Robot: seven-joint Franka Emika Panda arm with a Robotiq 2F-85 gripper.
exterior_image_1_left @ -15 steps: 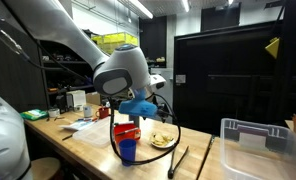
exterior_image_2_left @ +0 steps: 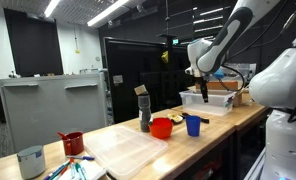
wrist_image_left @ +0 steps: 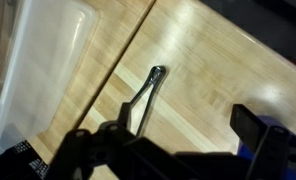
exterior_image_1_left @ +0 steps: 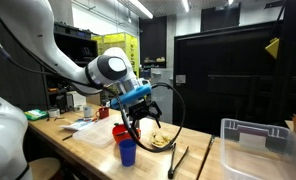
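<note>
My gripper is open, its two dark fingers standing wide apart at the bottom of the wrist view with only table between them. Black tongs (wrist_image_left: pixel 150 88) lie on the wooden table below it, pointing up between the fingers. In exterior view 1 these tongs (exterior_image_1_left: pixel 177 161) rest to the right of the blue cup (exterior_image_1_left: pixel 127 152). The blue cup (wrist_image_left: pixel 271 145) also shows at the lower right of the wrist view, partly hidden by a finger. My gripper (exterior_image_1_left: pixel 155 122) hangs above the table, clear of everything. A red bowl (exterior_image_2_left: pixel 162 128) stands near the cup.
A clear plastic bin (exterior_image_1_left: pixel 256 143) stands at the right, its wall (wrist_image_left: pixel 50 55) at the wrist view's left. A plate of yellowish food (exterior_image_1_left: pixel 161 140) sits behind the tongs. A white tray (exterior_image_2_left: pixel 128 150) and a red pot (exterior_image_2_left: pixel 76 145) lie farther along.
The arm has swung and turned its wrist, bringing the gripper rightward in exterior view 1. The cup, bowl, tongs and bin look unmoved.
</note>
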